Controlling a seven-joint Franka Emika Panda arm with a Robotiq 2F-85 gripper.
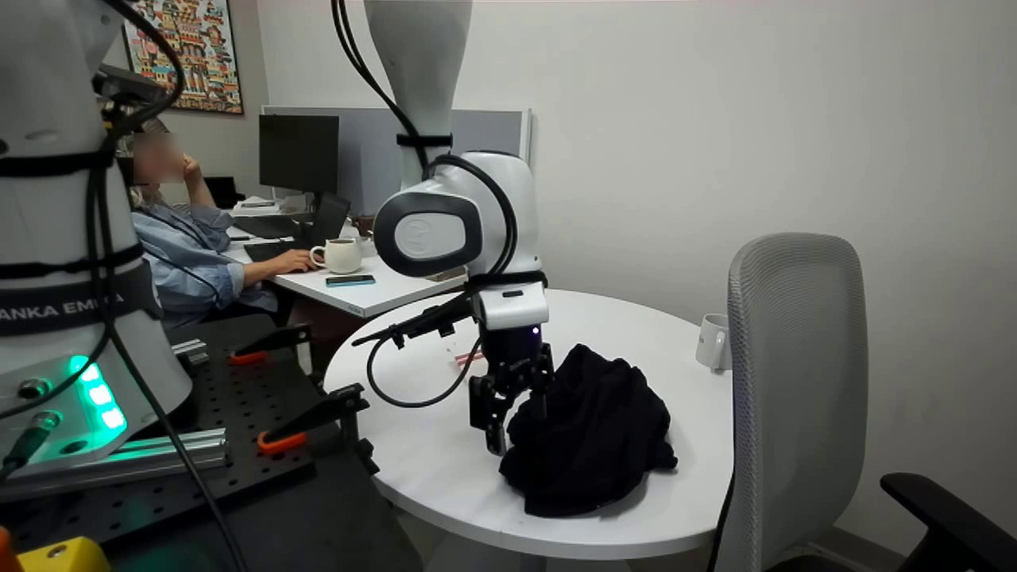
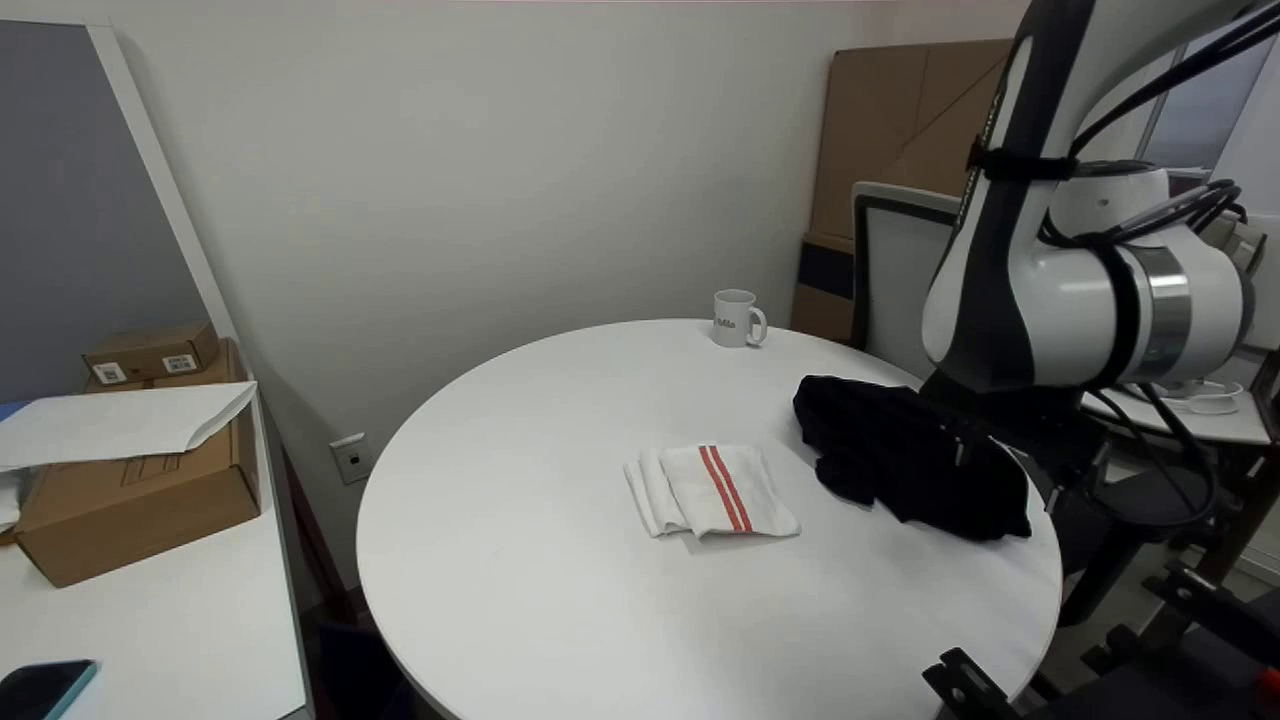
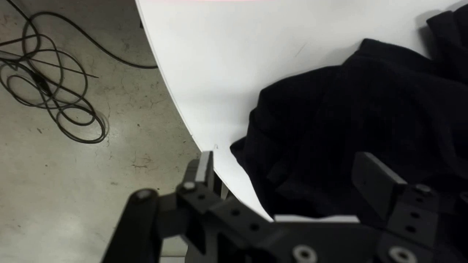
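A crumpled black cloth (image 1: 596, 434) lies in a heap near the edge of the round white table (image 2: 516, 540). My gripper (image 1: 520, 434) is at the heap's left side in the first exterior view, pointing down, its fingers wide apart. In the wrist view the black cloth (image 3: 333, 131) fills the right side, and my gripper straddles its edge. One finger (image 3: 377, 184) is over the cloth, the other near the table's rim. Nothing is gripped. Whether a fingertip touches the cloth cannot be told. In the second exterior view the arm largely hides the gripper beside the cloth (image 2: 912, 462).
A folded white towel with red stripes (image 2: 714, 492) lies mid-table. A white mug (image 2: 735, 318) stands at the far edge. An office chair (image 1: 801, 381) is close to the table. Bare tabletop extends left of the towel in the second exterior view.
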